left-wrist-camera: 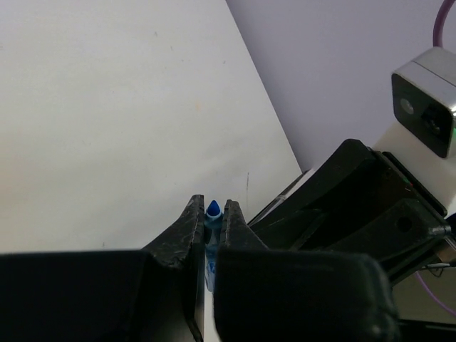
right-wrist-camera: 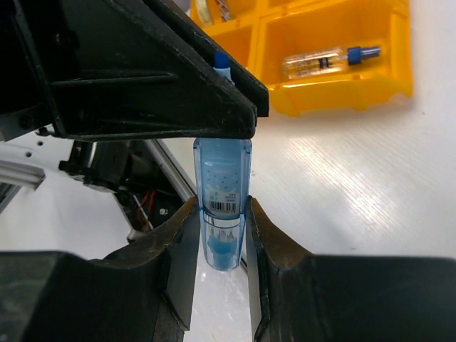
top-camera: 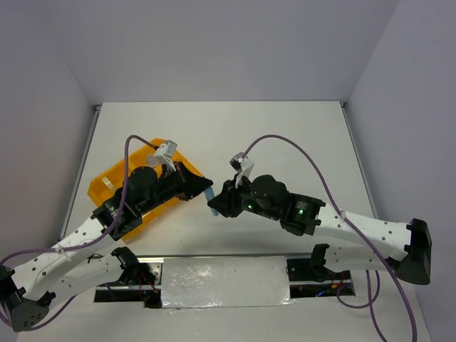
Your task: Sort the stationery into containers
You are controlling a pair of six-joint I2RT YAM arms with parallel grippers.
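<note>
A slim pale-blue tube (right-wrist-camera: 222, 174) with a barcode label is held in the air between my two grippers. In the top view the blue tube (top-camera: 211, 200) spans the small gap between them, left of the table's middle. My left gripper is shut around its upper part, the dark-blue tip showing between the fingers. Lower down, my right gripper is shut on the same tube's sides. The orange sorting tray (top-camera: 108, 174) lies at the left, partly hidden by my left arm. One compartment holds a clear bottle (right-wrist-camera: 317, 63) with a blue cap.
The white table (top-camera: 271, 128) is bare behind and to the right of my grippers. In the top view, a light-coloured item (top-camera: 108, 184) lies in the tray's left part. Grey walls bound the table on both sides.
</note>
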